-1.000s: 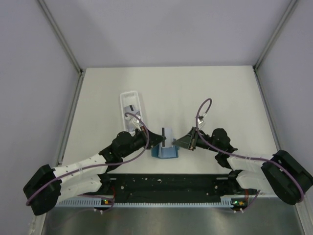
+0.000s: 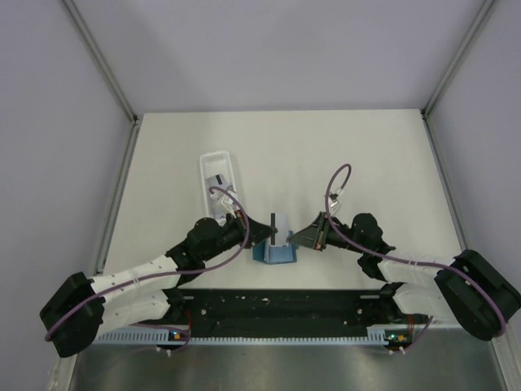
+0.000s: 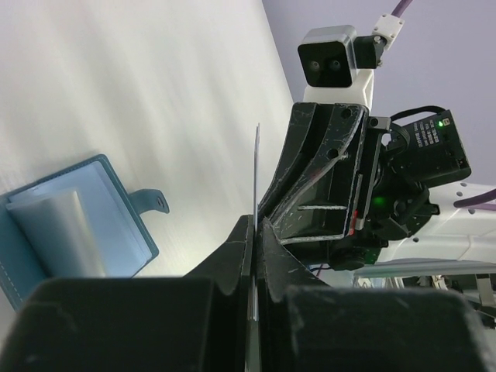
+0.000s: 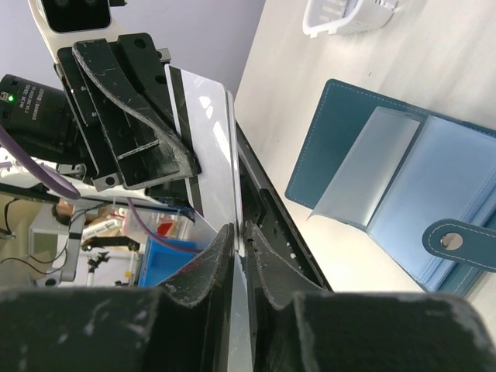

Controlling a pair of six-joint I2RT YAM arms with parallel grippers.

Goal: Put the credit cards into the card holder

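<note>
A white card with a black stripe [image 2: 282, 221] is held above the blue card holder [image 2: 282, 259], between my two grippers. My left gripper is shut on the card, which shows edge-on as a thin line [image 3: 256, 167]. From the other side my right gripper is shut on the same card [image 4: 211, 128]; its edge runs down between the fingertips. The holder lies open on the table, with clear sleeves [image 4: 370, 161] and a strap with a snap hole [image 4: 465, 245]. In the left wrist view the holder [image 3: 130, 203] is partly cut off.
A white basket [image 2: 216, 155] with several cards in it stands to the left, beyond my left gripper. Both arms' wrists are close together over the holder. The table's back and right areas are bare.
The left gripper and the card have shifted very slightly to the right. The right arm, holder and basket look unchanged.
</note>
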